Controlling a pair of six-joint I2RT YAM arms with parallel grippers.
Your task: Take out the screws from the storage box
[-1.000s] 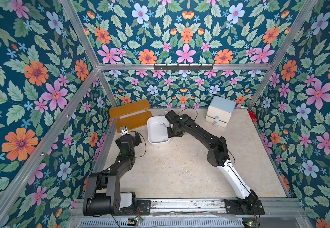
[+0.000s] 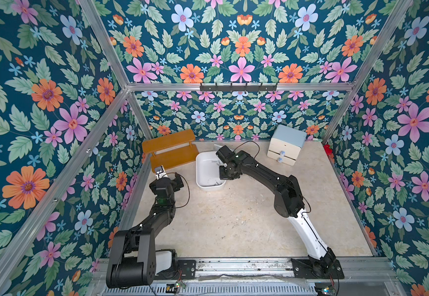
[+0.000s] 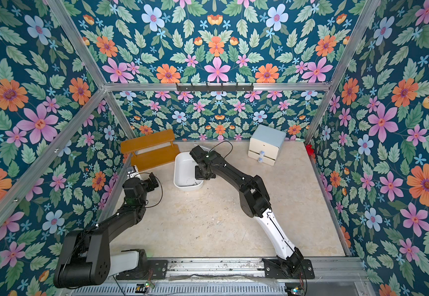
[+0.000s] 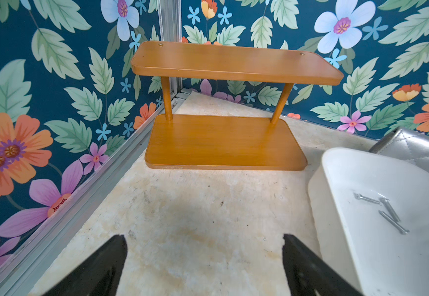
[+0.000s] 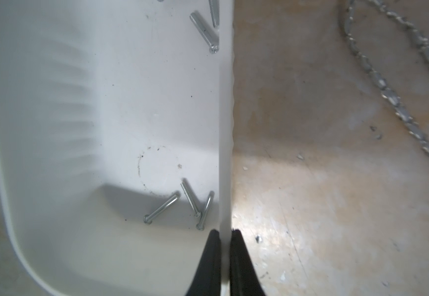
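The white storage box (image 2: 199,170) stands upright in the middle of the table, toward the back. Several metal screws lie on its floor: one group with a slanting screw (image 5: 161,207) in the near part, another group with a screw (image 5: 204,31) farther up. My right gripper is shut on the box's right wall, one finger inside and one outside the rim. Left of the box, my left gripper is open, with only bare table between its fingers. In the left wrist view, three screws (image 4: 393,222) show inside the box.
Behind my left gripper stands a brown two-tier shelf (image 4: 224,143). A silver quilted bag (image 4: 419,148) lies behind the box, its chain (image 5: 397,103) spread to the right. A small drawer cabinet (image 2: 286,145) is at the back right. The front table is clear.
The box has shifted slightly right, with the right gripper moving the same way. The left gripper stays open and has moved only slightly.
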